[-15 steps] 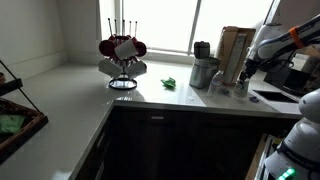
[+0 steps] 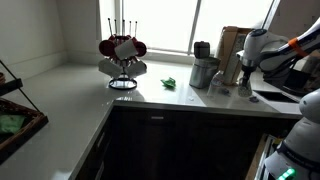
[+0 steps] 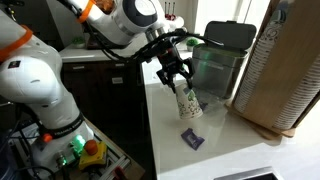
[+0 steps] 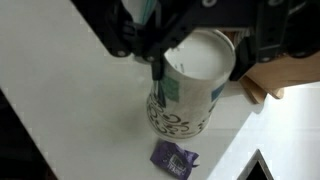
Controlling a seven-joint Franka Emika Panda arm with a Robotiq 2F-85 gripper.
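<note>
A white paper cup (image 3: 188, 104) with a printed pattern is between the fingers of my gripper (image 3: 181, 79), which is shut on it near its base. From the wrist view I look down onto the closed base of the upside-down cup (image 4: 188, 99), with the gripper at both sides of its upper part. In exterior view 2 the cup tilts slightly; whether its rim touches the counter I cannot tell. A small purple packet (image 3: 192, 138) lies on the white counter just in front of the cup, and the same packet (image 4: 174, 159) shows in the wrist view.
A grey bin (image 3: 215, 70) stands behind the cup, and a tall wooden stand of stacked paper cups is to its right. Farther off are a green cloth (image 2: 168, 83) and a rack of mugs (image 2: 123, 55). The counter's middle stretch (image 2: 150, 97) is clear.
The arm and gripper at the right end of the counter have shifted. The other objects on the counter have stayed in place.
</note>
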